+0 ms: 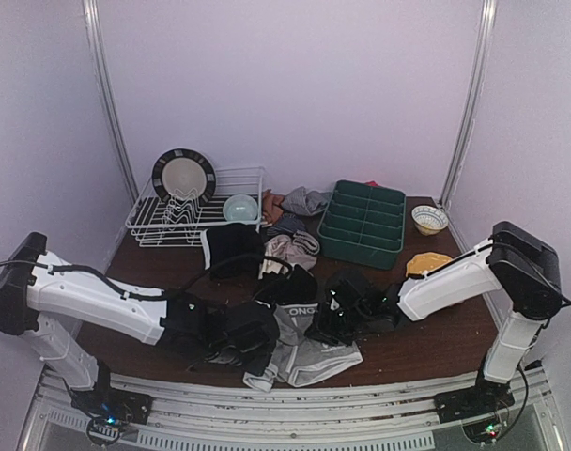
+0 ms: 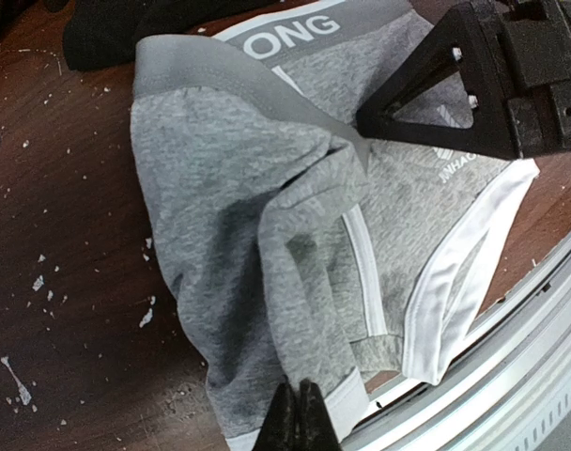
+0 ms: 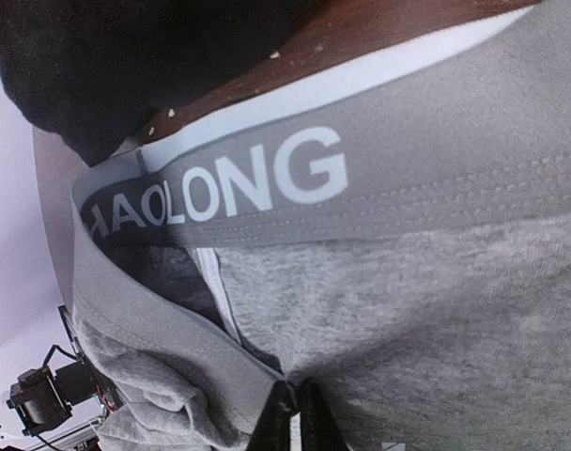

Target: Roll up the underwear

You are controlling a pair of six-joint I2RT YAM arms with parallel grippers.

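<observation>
The grey underwear, with white trim and a lettered waistband, lies near the table's front edge. Its left side is folded over toward the middle, as the left wrist view shows. Down at the lower end of this folded part, my left gripper is shut on a crease of the grey cloth. My right gripper touches the underwear where the folded waistband edge meets the front panel. Its fingertips are close together and creases run out from them; whether cloth is pinched there cannot be seen.
Black cloth lies just behind the underwear, beside rolled light clothing. A white dish rack stands back left, a green divided box back right. At the right are a bowl and a yellow item.
</observation>
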